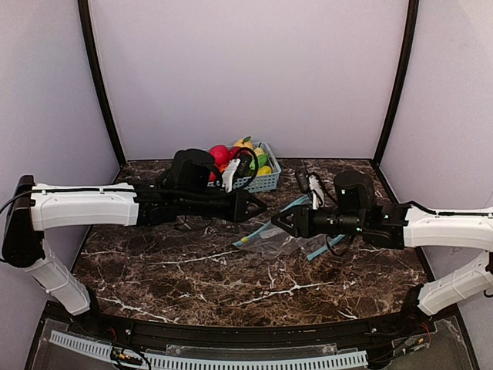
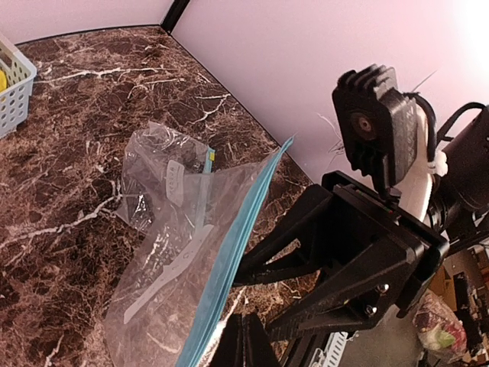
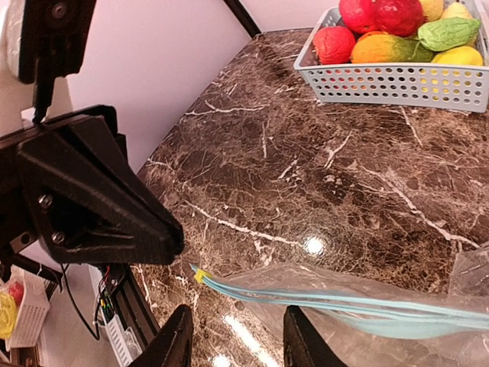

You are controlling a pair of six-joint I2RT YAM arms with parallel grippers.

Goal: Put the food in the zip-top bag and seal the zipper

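Observation:
A clear zip-top bag with a light blue zipper edge (image 2: 237, 241) hangs loose beside the grippers, its strip slanting. In the right wrist view the strip (image 3: 321, 298) ends in a yellow tab, below the left gripper's tip. My left gripper is shut, fingertips together, with the zipper edge outside them. Parted fingers (image 3: 176, 332) show that my right gripper is open; the strip lies past their tips. Food, including red, yellow and green pieces (image 3: 386, 15), fills a pale basket (image 3: 397, 86) at the back.
A second clear bag (image 2: 149, 164) with a blue strip lies flat on the dark marbled table (image 1: 177, 281), to the right of the loose bag. Both arms reach close together at the middle. Bare tabletop shows in front and to the left.

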